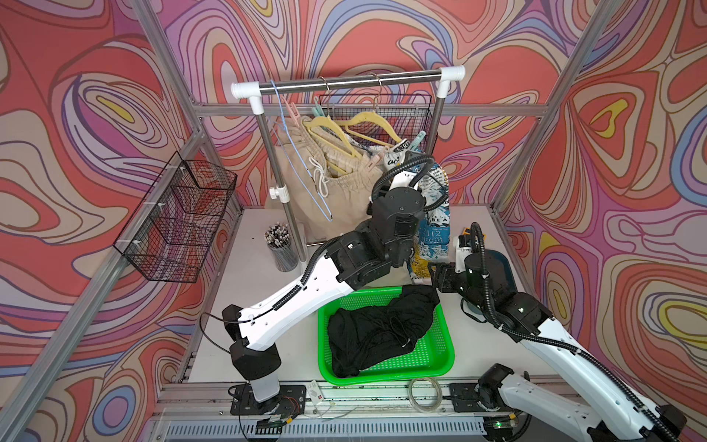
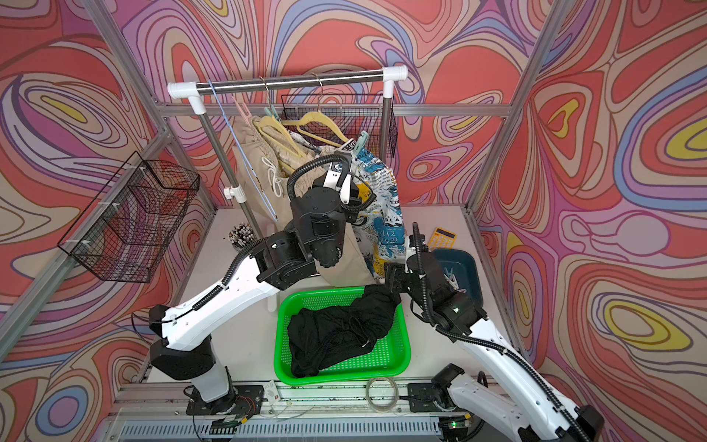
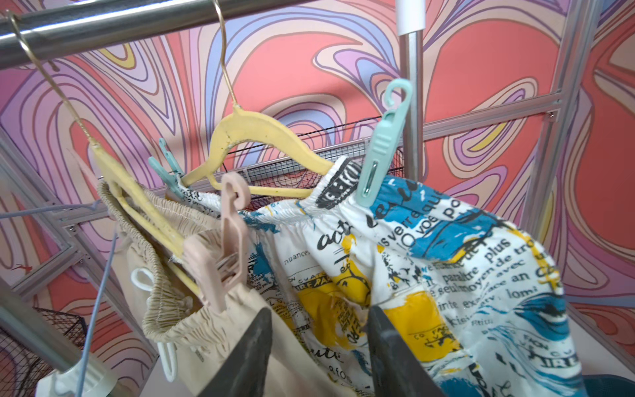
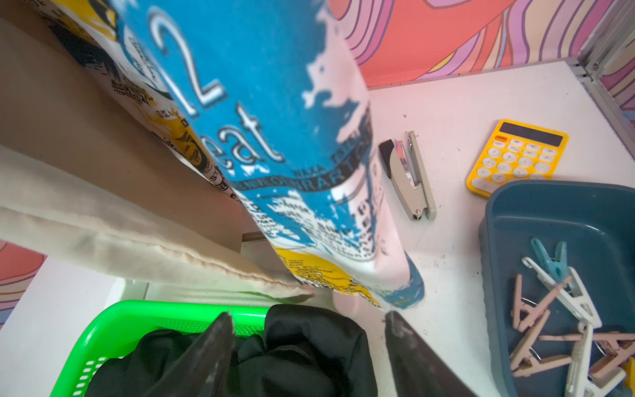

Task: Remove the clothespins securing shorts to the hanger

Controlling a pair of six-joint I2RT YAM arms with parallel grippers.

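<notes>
Beige shorts [image 3: 198,344] and printed white-blue-yellow shorts [image 3: 410,264] hang from yellow hangers [image 3: 264,132]. A pink clothespin [image 3: 236,228] grips the beige waistband. On the printed waistband, a mint clothespin [image 3: 383,149] stands upright; another mint clothespin [image 3: 170,170] clips its far side. My left gripper is part open in front of the shorts, with nothing between its fingers and the clothespins above it. Low beside the printed leg, my right gripper stands open and empty.
A green basket [image 1: 449,353] with black cloth lies at the front. To the right stands a blue bin [image 4: 492,264] of loose clothespins, near a stapler [image 4: 410,175] and a yellow calculator [image 4: 516,155]. A blue hanger [image 1: 294,147] dangles at the left.
</notes>
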